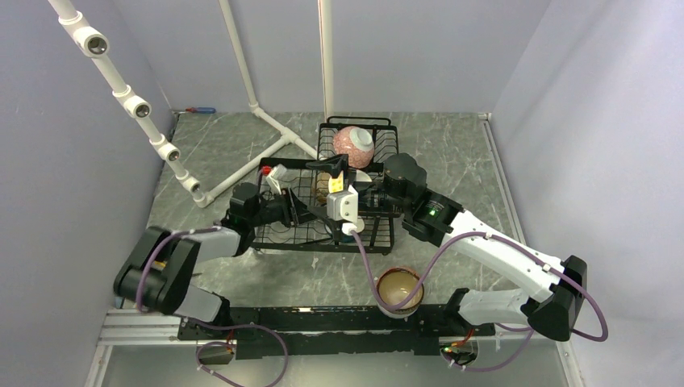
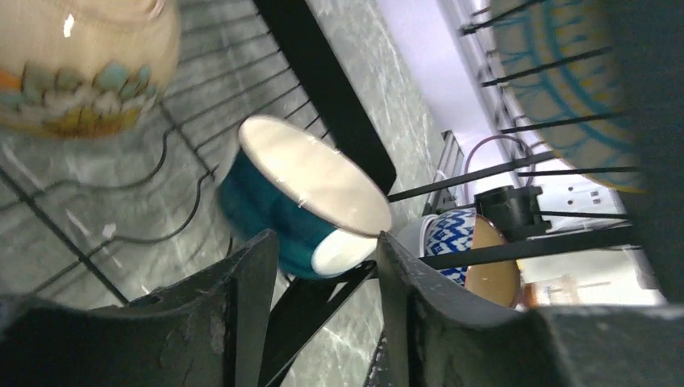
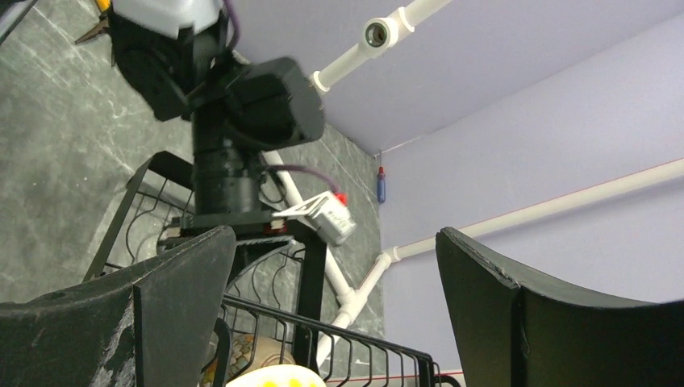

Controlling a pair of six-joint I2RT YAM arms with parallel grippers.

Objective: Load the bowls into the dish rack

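A black dish rack point(image 1: 282, 246) holds a pink bowl point(image 1: 352, 145) at the back and other bowls under the grippers. In the left wrist view a flowered bowl point(image 2: 81, 97) and a tilted teal bowl point(image 2: 270, 201) lie in the wire rack. My left gripper is part open just before the teal bowl, nothing visible between its fingertips. My right gripper stands open over the rack. A brown bowl point(image 1: 397, 286) sits on the counter at front right.
White pipes point(image 1: 242, 165) run behind and left of the rack. The grey counter is clear at back right, but pliers lie at front left. Purple cables hang from both arms.
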